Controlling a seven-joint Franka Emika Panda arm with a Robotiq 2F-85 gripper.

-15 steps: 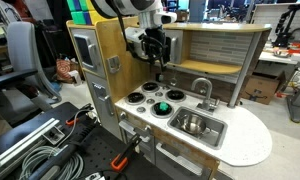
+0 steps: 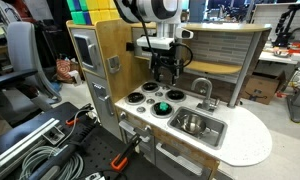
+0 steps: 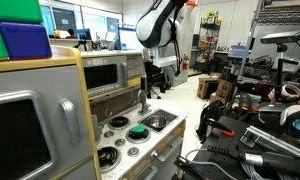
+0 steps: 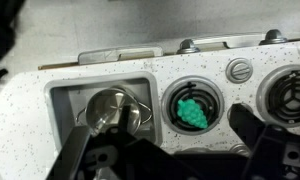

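Note:
A green item (image 2: 164,106), perhaps a toy bunch of grapes, rests on a front burner next to the sink; the wrist view shows the green item (image 4: 193,112) on the black coil. A metal pot (image 4: 115,108) with two handles sits inside the sink (image 4: 62,98). My gripper (image 2: 168,73) hangs above the stove, apart from the counter. In the wrist view, the dark fingers of the gripper stand wide open with nothing held between them. Its body hides the lower part of that view.
A faucet (image 2: 205,92) rises behind the sink, and a shelf (image 2: 212,67) runs along the back. A tall cabinet (image 2: 89,50) borders the stove on the left. Several other burners look bare. The white counter (image 2: 247,138) right of the sink is clear.
In exterior view 1 the arm has shifted a little to the right, its gripper still above the stove. The green item and the pot have stayed where they were.

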